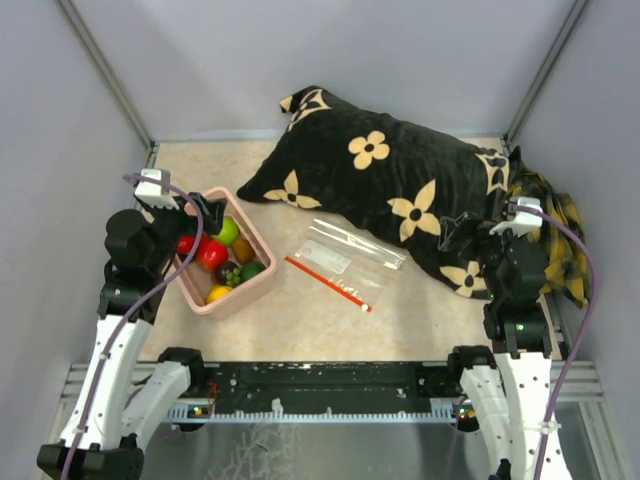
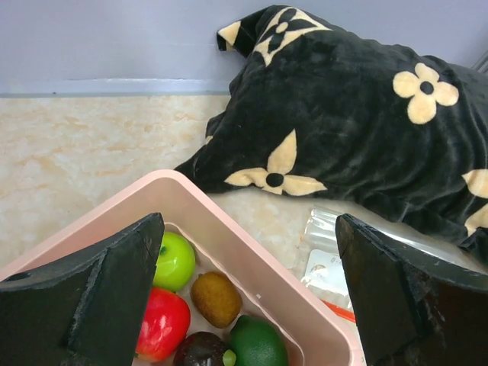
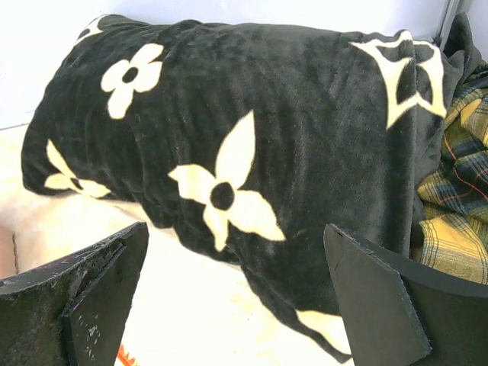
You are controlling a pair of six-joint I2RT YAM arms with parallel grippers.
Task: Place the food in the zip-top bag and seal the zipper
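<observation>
In the top view, a clear zip top bag (image 1: 345, 262) lies flat mid-table, a red zipper strip (image 1: 328, 284) along its near-left edge and a small pale slider (image 1: 366, 308) at that strip's right end. To its left, a pink bin (image 1: 262, 238) holds several food pieces: a green apple (image 2: 174, 261), two red pieces (image 2: 163, 324), a brown one (image 2: 216, 299), a dark purple one, a dark green one (image 2: 259, 342) and a yellow one (image 1: 218, 293). Over the bin hangs my left gripper, open and empty. Right of the bag, my right gripper is open, nothing between its fingers.
A black cushion or blanket (image 1: 350, 170) with cream flowers fills the back of the table and reaches the bag's far side. Yellow-and-black plaid cloth (image 1: 565, 235) lies at the right. Bare tabletop (image 1: 420, 325) shows in front of the bag.
</observation>
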